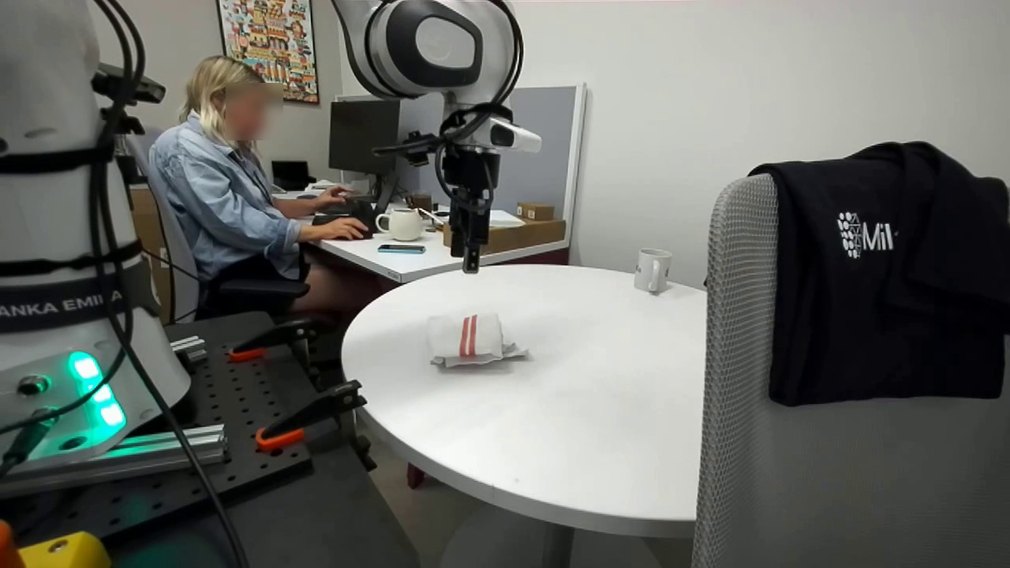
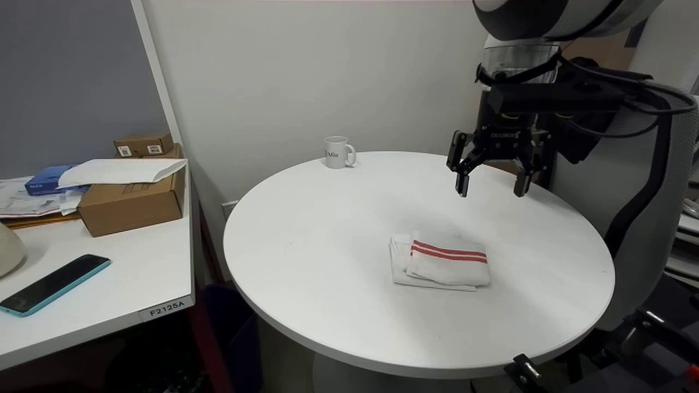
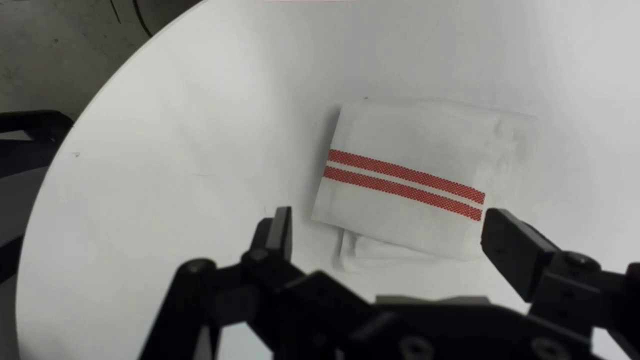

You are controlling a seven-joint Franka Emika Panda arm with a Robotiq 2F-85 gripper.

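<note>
A folded white cloth with two red stripes lies on the round white table. Seen from the wrist, the cloth has a second layer peeking out under its near edge. My gripper hangs above the table, its fingers wide apart and nothing between them. In exterior view 1 the gripper is edge-on, above the cloth with clear air between. The wrist view shows one finger left of the cloth and the other close to its lower right corner in the picture.
A white mug stands near the table's far edge. A grey chair with a black garment is against the table. Beside it, a desk holds a cardboard box and a phone; a person sits there. Most of the tabletop is bare.
</note>
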